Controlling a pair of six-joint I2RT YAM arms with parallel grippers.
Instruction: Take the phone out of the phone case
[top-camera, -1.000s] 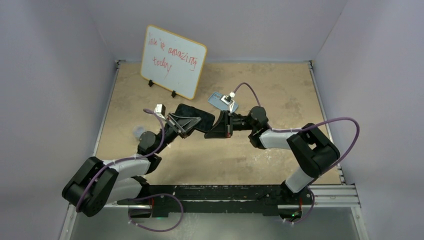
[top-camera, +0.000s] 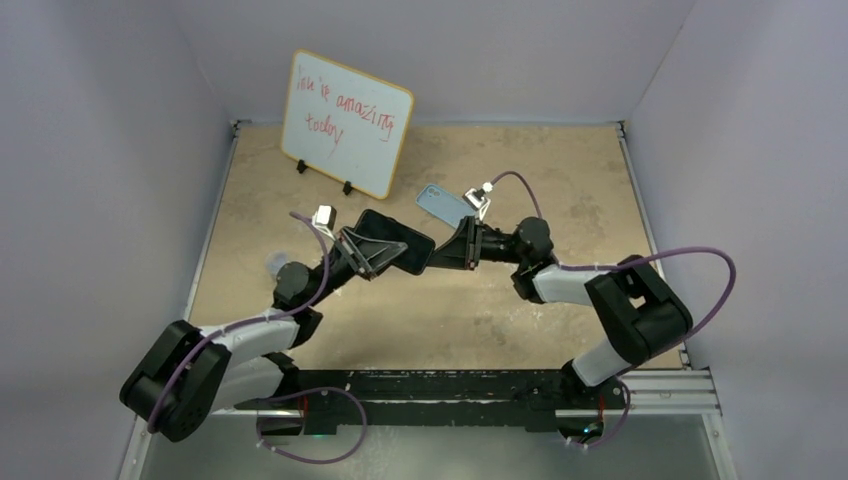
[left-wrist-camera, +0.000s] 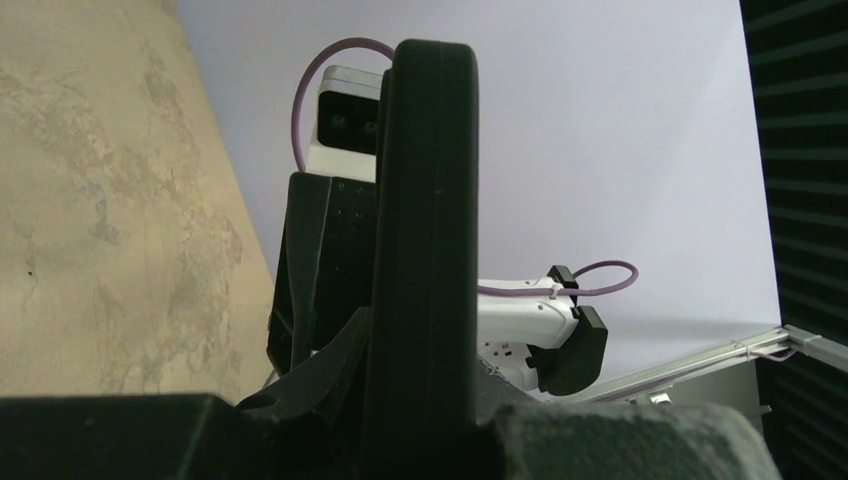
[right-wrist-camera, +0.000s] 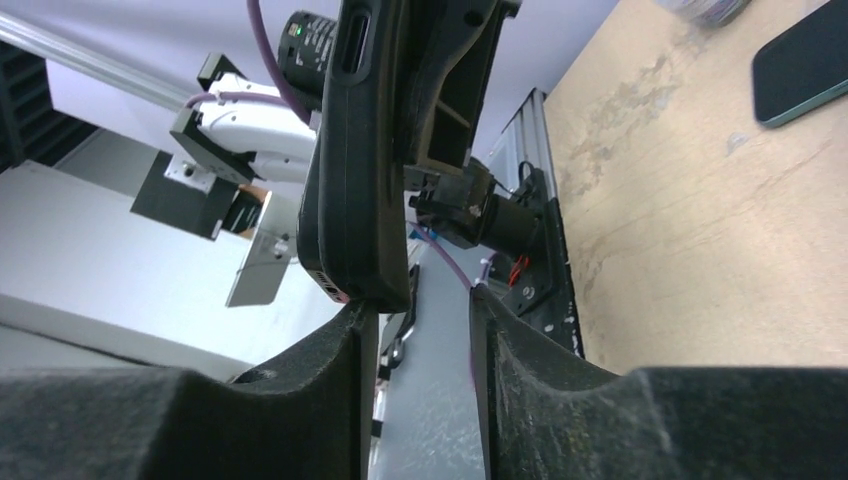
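Observation:
A black phone in its case (top-camera: 415, 258) (right-wrist-camera: 355, 200) is held up in mid-air by my left gripper (top-camera: 385, 250), which is shut on it. In the left wrist view it shows edge-on as a dark upright bar (left-wrist-camera: 425, 200). My right gripper (top-camera: 440, 258) is at the phone's right end. In the right wrist view its two fingertips stand apart just below the phone's near end, with a gap between them and nothing clearly gripped.
A light blue phone (top-camera: 440, 202) lies on the table (top-camera: 540, 320) behind the grippers. A whiteboard with red writing (top-camera: 340, 120) stands at the back left. A clear round object (top-camera: 278, 264) sits left of my left arm.
My right gripper and arm have shifted, with the wrist moving right and its forearm lower in the top view. My left gripper and the held phone have moved only slightly.

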